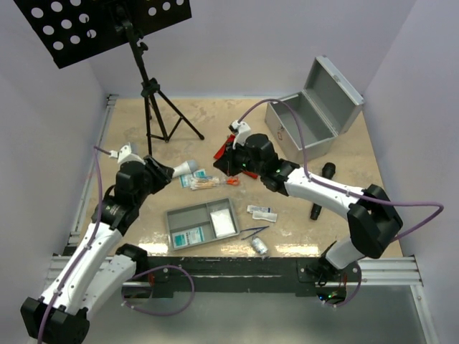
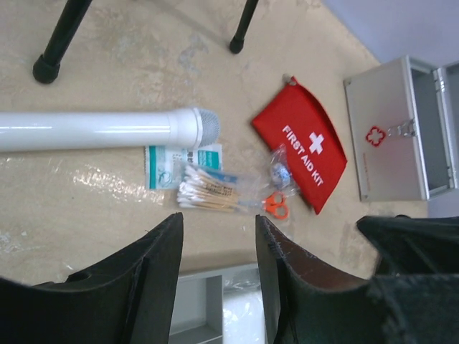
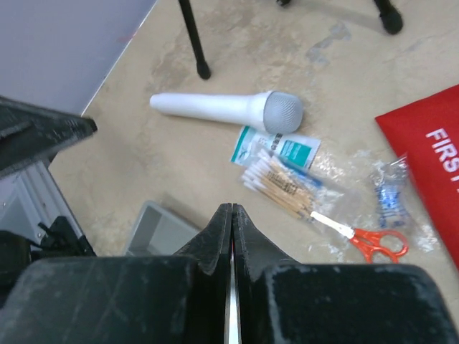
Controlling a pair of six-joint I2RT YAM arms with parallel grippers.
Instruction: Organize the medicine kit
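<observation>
My left gripper (image 1: 165, 172) hangs above the table left of the supplies; in its wrist view the fingers stand open with nothing between them. In the right wrist view my right gripper has its fingertips together, nothing seen held. Orange-handled scissors (image 3: 378, 244) lie on the table beside a bag of cotton swabs (image 3: 283, 183). A teal-and-white packet (image 3: 283, 145) lies behind the swabs, and a small clear bag (image 3: 391, 197) to the right. The red first aid pouch (image 2: 304, 143) lies behind these. The grey divided tray (image 1: 192, 210) holds a teal packet (image 1: 188, 238) and a white pad (image 1: 223, 222).
Two tubes (image 1: 265, 216), blue tweezers (image 1: 254, 232) and a small bottle (image 1: 259, 246) lie right of the tray. A white microphone (image 3: 215, 107) and a black tripod stand (image 1: 152, 93) are behind. The open grey case (image 1: 290, 132) stands at the back right.
</observation>
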